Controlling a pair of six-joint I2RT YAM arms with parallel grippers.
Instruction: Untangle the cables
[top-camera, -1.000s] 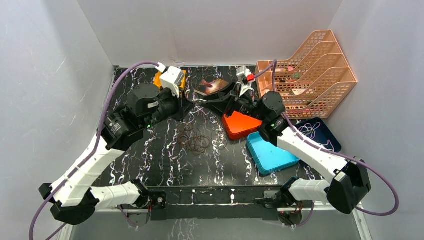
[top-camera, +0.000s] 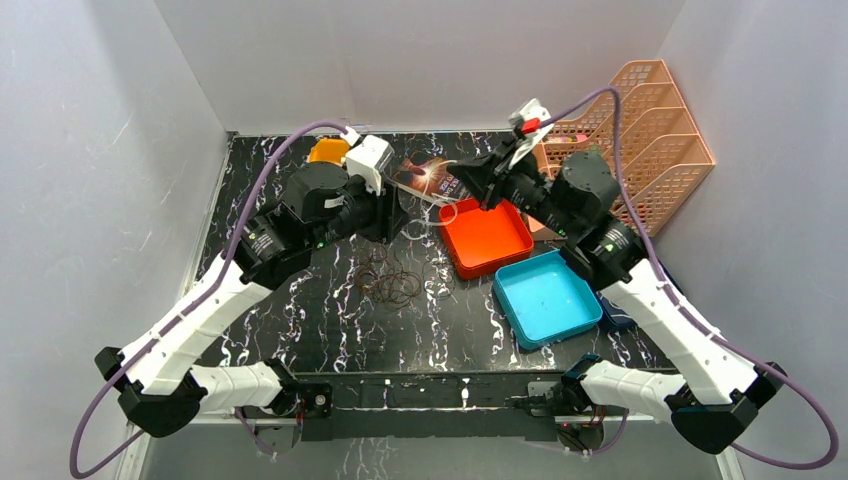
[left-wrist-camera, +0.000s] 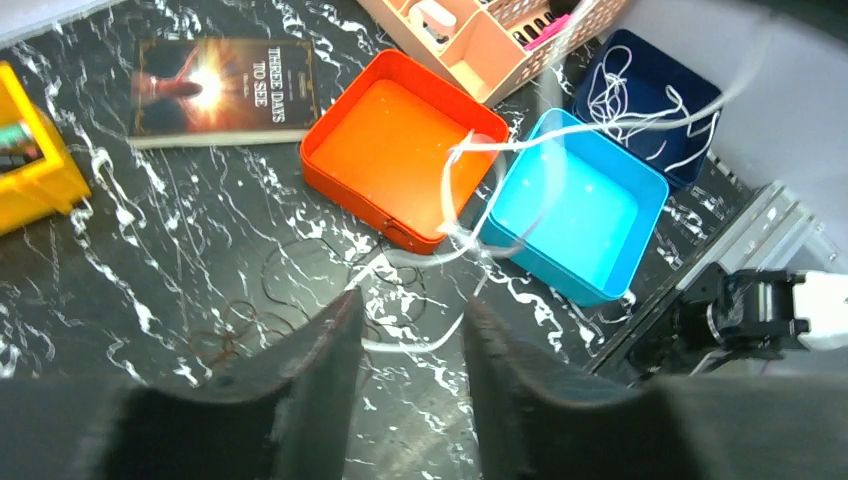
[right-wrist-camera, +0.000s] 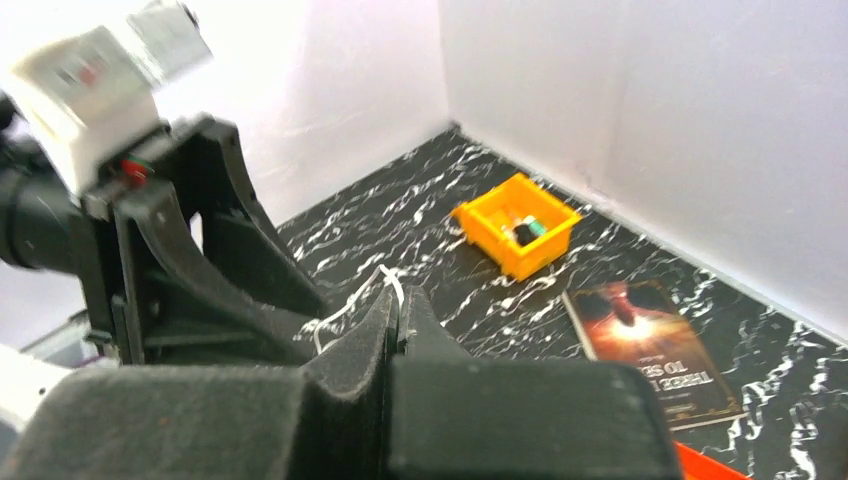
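Observation:
A thin white cable (left-wrist-camera: 440, 259) hangs loosely looped in the air between the arms. My right gripper (top-camera: 470, 182) is shut on it; one piece of the cable (right-wrist-camera: 393, 275) emerges at the fingertips. My left gripper (top-camera: 391, 228) stands open, lower and to the left, its fingers spread. Part of the white strand runs across that gap, loose. On the table below lie tangled brown cables (top-camera: 392, 286) and a thin black cable (left-wrist-camera: 268, 278).
An orange-red tray (top-camera: 524, 250) and an empty blue tray (top-camera: 597, 310) stand to the right. A navy box (left-wrist-camera: 640, 60) holds more white cable. Further back are a book (left-wrist-camera: 160, 100), a yellow bin (right-wrist-camera: 487, 225) and a peach rack (top-camera: 650, 150). The front left of the table is clear.
The right gripper, open beside the left one earlier, has shut on the white cable and moved up and right with it. The left gripper has opened and shifted slightly right.

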